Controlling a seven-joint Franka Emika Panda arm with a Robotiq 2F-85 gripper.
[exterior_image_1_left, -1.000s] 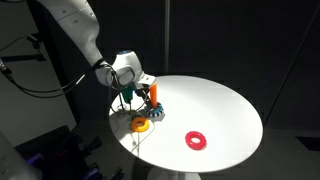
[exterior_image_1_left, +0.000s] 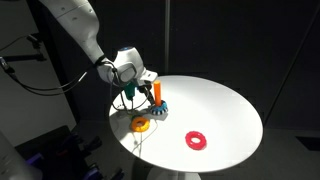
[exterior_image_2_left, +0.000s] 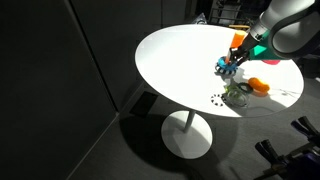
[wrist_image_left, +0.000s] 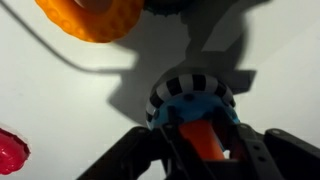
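Observation:
An upright orange piece (exterior_image_1_left: 157, 93) stands out above a blue ring with a black-and-white checkered edge (exterior_image_1_left: 158, 108), near the left side of the white table. My gripper (exterior_image_1_left: 151, 97) is right beside the orange piece. In the wrist view the dark fingers (wrist_image_left: 150, 145) come in from the bottom, over the blue ring (wrist_image_left: 191, 104), and orange shows between them. Whether they press on it is too dark to tell. An orange-yellow ring (exterior_image_1_left: 139, 125) lies nearer the front; a red ring (exterior_image_1_left: 196, 141) lies apart to the right.
A dark round thing (wrist_image_left: 165, 4) lies by the orange-yellow ring, at the top edge of the wrist view. The right and back parts of the round white table (exterior_image_1_left: 225, 105) are otherwise clear.
The arm has risen a little and shifted slightly right. The orange piece also appears slightly higher and further right. The rings lying on the table have not visibly moved.

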